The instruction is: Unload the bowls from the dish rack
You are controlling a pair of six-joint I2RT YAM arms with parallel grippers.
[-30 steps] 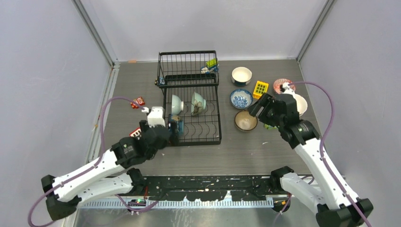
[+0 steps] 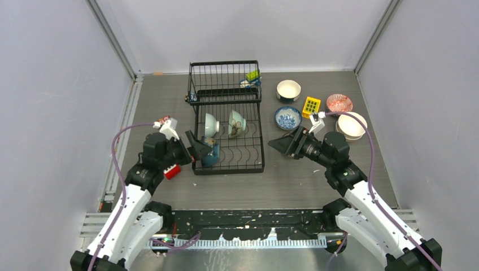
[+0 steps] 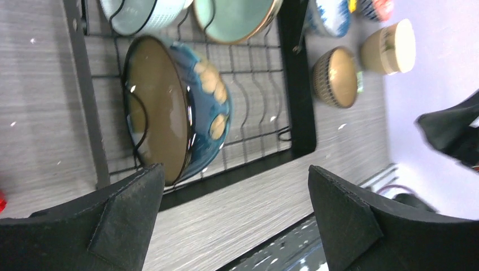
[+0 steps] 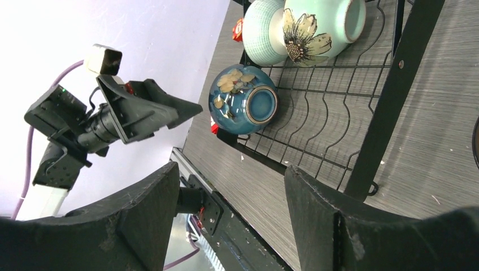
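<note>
The black dish rack holds three bowls on its lower tier: a dark blue bowl with petal patterns, a pale ribbed bowl and a mint bowl with a flower. My left gripper is open just over the blue bowl at the rack's left front, nothing between its fingers. My right gripper stands open to the right of the rack, empty, partly hiding a brown bowl on the table.
Right of the rack lie a white bowl, blue-patterned bowl, red bowl, stacked cream bowls and yellow basket. A red object lies left of the rack. The front table strip is clear.
My left arm has swung up and inward above the blue bowl. My right gripper has moved left toward the rack, now over the brown bowl. The bowls have not moved.
</note>
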